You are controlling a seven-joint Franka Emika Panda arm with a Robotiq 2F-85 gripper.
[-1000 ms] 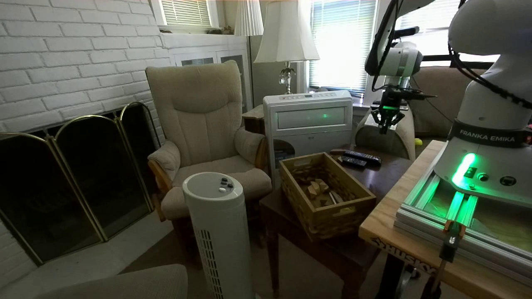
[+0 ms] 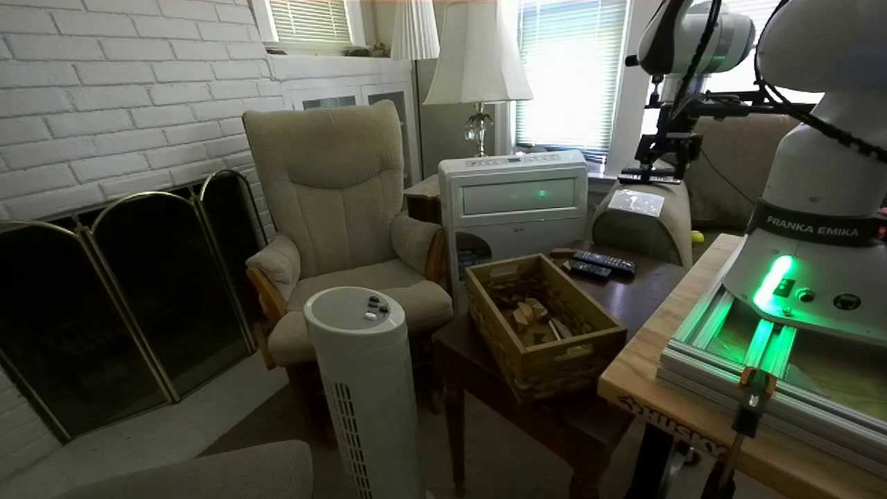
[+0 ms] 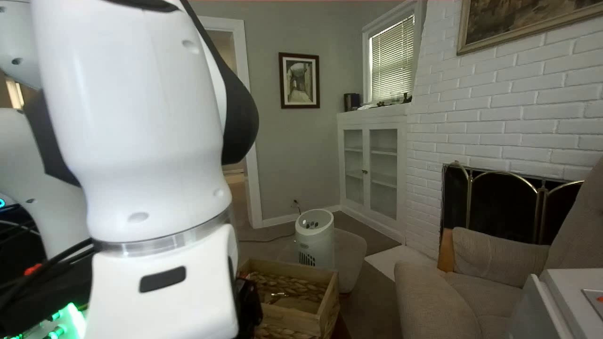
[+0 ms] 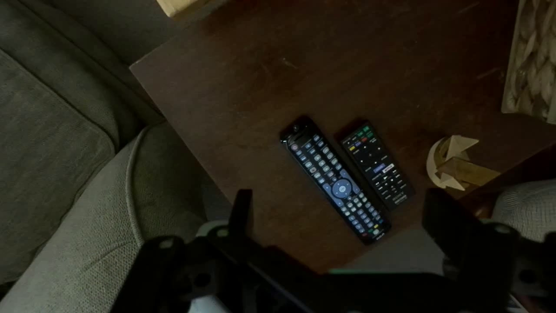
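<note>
My gripper [image 2: 651,176] hangs high above the back of the dark wooden table. In the wrist view its two black fingers [image 4: 242,214] stand wide apart, with no object held between them. Below, a long black remote [image 4: 336,180] lies on the table, with a shorter black remote [image 4: 378,164] beside it, roughly parallel. A small, light wooden-looking piece [image 4: 464,169] sits near the table edge, to the right of the remotes. Exterior view 1 has both remotes behind the basket, the long one [image 2: 605,261] farther back. The arm blocks the gripper from exterior view 2.
A woven basket [image 2: 574,357] with wooden blocks [image 2: 532,320] takes up the table's front part. A white appliance [image 2: 515,204] stands behind the table, a tower fan [image 2: 362,391] in front. Upholstered seating [image 4: 67,172] borders the table. Much of the tabletop [image 4: 271,68] is bare.
My gripper has risen away from the table, and the hand and wrist have turned to a different angle. The remotes and basket have stayed where they were.
</note>
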